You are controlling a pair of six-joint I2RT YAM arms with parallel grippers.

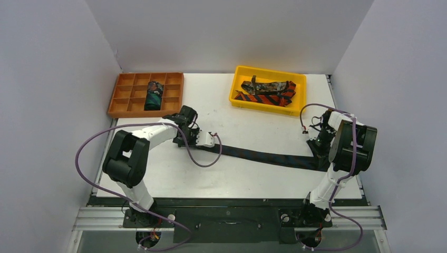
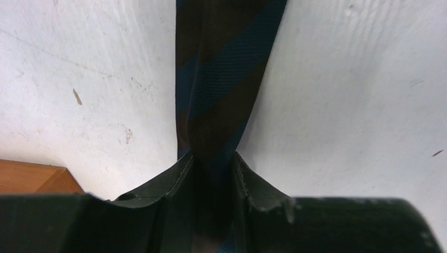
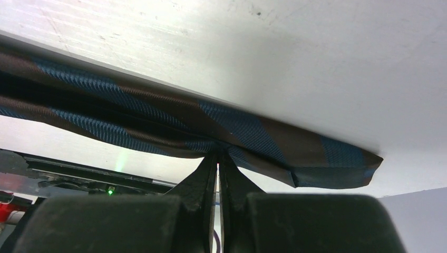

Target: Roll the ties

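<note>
A dark tie with blue and brown stripes (image 1: 258, 156) is stretched across the white table, running from my left arm to my right. In the left wrist view the tie (image 2: 226, 79) narrows as it passes between the fingertips of my left gripper, which stand partly apart on either side of it. My right gripper is shut, its tips at the near edge of the tie (image 3: 237, 126), where the cloth gathers into a fold. The tie's right end (image 3: 342, 163) lies flat beyond those tips. In the top view, both grippers' tips are largely hidden by the arms.
A yellow bin (image 1: 268, 107) at the back holds a camouflage-patterned tie (image 1: 266, 87) and a red-and-black striped one (image 1: 266, 99). At the back left, a brown divided box (image 1: 122, 94) contains a dark green roll (image 1: 154, 96). The table's front middle is clear.
</note>
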